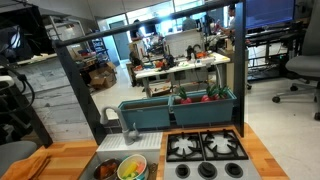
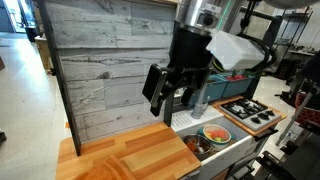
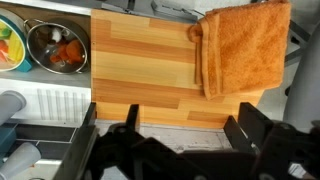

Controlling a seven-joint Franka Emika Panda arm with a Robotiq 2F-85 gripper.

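My gripper is open above the wooden counter, its dark fingers wide apart at the bottom of the wrist view and nothing between them. An orange towel (image 3: 242, 52) lies on the counter, up and to the right of the fingers in that view. In exterior view 2 the gripper (image 2: 167, 103) hangs well above the wood, with the towel (image 2: 108, 160) below it at the lower left. A metal pot (image 3: 57, 48) holding orange and dark pieces stands by a bowl (image 3: 13, 43) with colourful contents.
The faucet (image 1: 118, 122) rises behind the sink. A black-grated stove (image 1: 205, 147) sits to the right, with a teal planter box (image 1: 205, 108) behind it. Bare wood (image 3: 145, 60) lies between pot and towel. A plank wall (image 2: 110, 60) backs the counter.
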